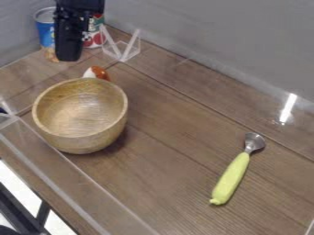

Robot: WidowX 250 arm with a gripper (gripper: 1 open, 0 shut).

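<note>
My black gripper (69, 48) hangs at the top left, above and behind a wooden bowl (80, 128); its fingers look shut, with nothing visible between them. Just behind the bowl lies a small orange and white item (97, 74). A yellow-green handled utensil (230, 176) with a metal head rests on the right of the wooden table.
Cans (44, 26) and a clear plastic stand (123, 46) are at the back left against the wall, the cans partly hidden by the gripper. The middle of the table (172, 128) is bare.
</note>
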